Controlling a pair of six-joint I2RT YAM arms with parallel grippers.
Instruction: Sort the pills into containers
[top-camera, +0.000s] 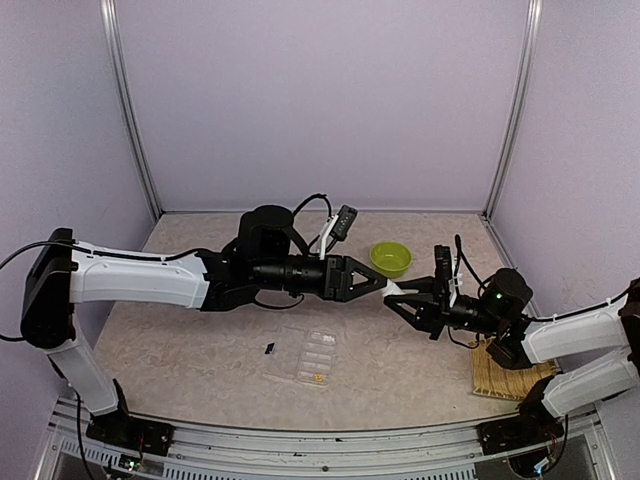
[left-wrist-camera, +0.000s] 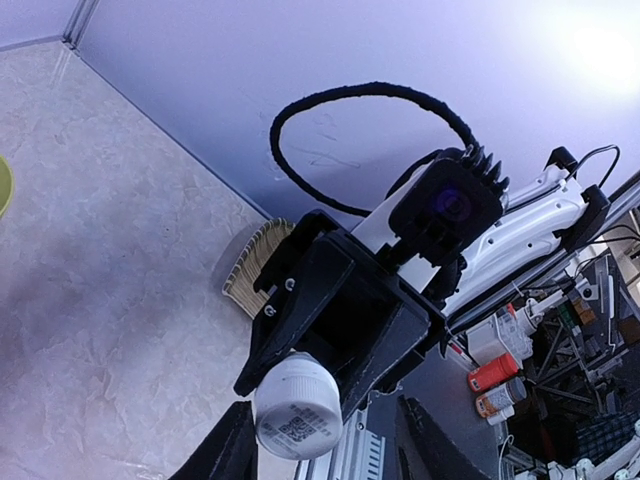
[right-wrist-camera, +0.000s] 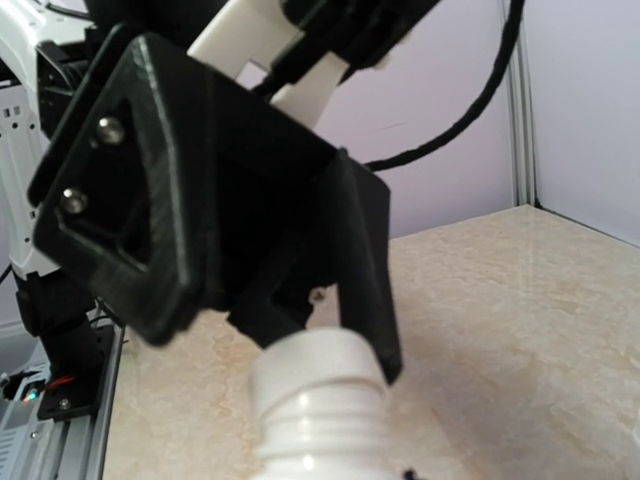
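Note:
A white bottle (top-camera: 392, 289) is held above the table, with my right gripper (top-camera: 390, 297) shut on it. Its ridged cap (left-wrist-camera: 300, 415) points toward my left gripper (top-camera: 380, 280), which is open with its fingers (left-wrist-camera: 232, 445) apart. In the left wrist view the cap sits close to one finger; whether they touch I cannot tell. The right wrist view shows the cap (right-wrist-camera: 318, 368) just below the left fingertips (right-wrist-camera: 375, 345). Down on the table lies a clear compartment box (top-camera: 318, 355), with a few yellow pills (top-camera: 318, 378) in its nearest compartment.
Behind the grippers stands a green bowl (top-camera: 390, 259). A woven mat (top-camera: 500, 375) lies at the right by the right arm. A small dark object (top-camera: 269, 348) rests left of the box. The table between box and mat is clear.

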